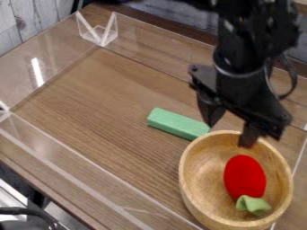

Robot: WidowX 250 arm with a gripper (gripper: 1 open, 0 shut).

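The robot's dark gripper point(234, 110) hangs blurred over the upper right, above the bowl's back edge and right of a green block point(178, 123) lying on the wooden table. A beige bowl point(197, 180) at the lower right holds a red object point(243, 177) with a pale green top point(253, 205). Motion blur makes the fingers hard to read, but they look apart, with nothing visible held between them.
A clear V-shaped stand sits at the back left. The wooden table point(84, 108) is clear across its left and middle. Dark cables run along the lower left edge.
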